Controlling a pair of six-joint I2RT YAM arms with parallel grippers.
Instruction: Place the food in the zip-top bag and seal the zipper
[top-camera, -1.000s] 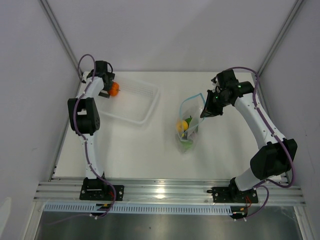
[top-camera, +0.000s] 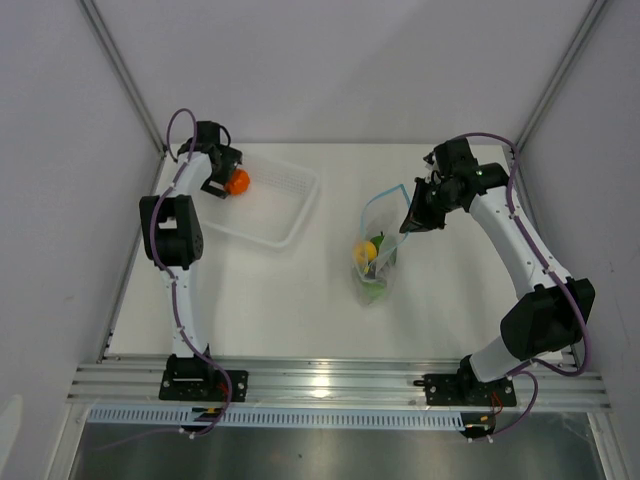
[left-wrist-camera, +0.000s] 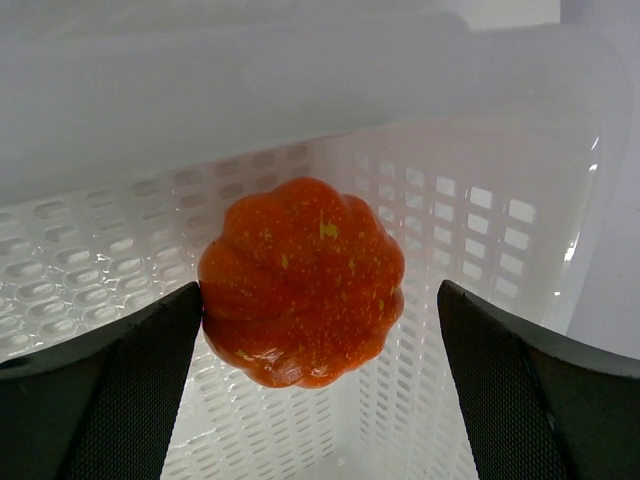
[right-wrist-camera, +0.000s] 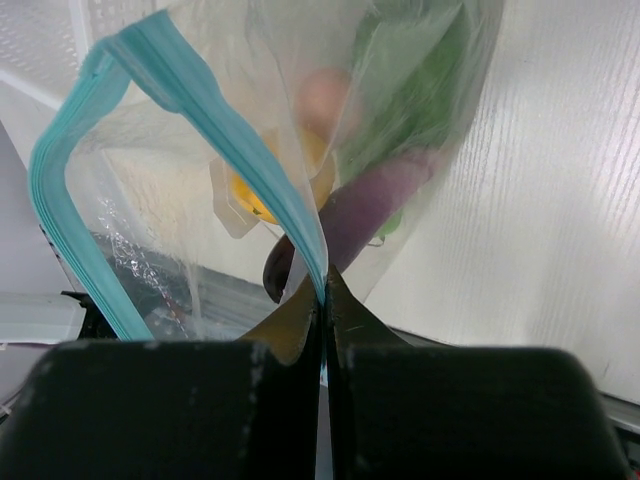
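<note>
In the white perforated basket (top-camera: 275, 230), a ribbed orange-red vegetable (top-camera: 238, 181) (left-wrist-camera: 300, 285) sits at the left end, between the spread fingers of my open left gripper (top-camera: 215, 175), which reaches down over it. My right gripper (top-camera: 420, 215) is shut on the cyan zipper edge of the clear zip top bag (top-camera: 375, 280), holding its mouth up and open. Inside the bag show a yellow round item (top-camera: 364, 252), a purple eggplant (right-wrist-camera: 370, 205), a green leafy item (right-wrist-camera: 400, 80) and a blurred pinkish round item.
The basket takes up the back left of the white table (top-camera: 300, 320). The middle and front of the table are clear apart from the bag. Walls and metal rails border the table.
My left gripper has shifted slightly right within the basket. The orange vegetable moved right. My right gripper and the bag are unchanged.
</note>
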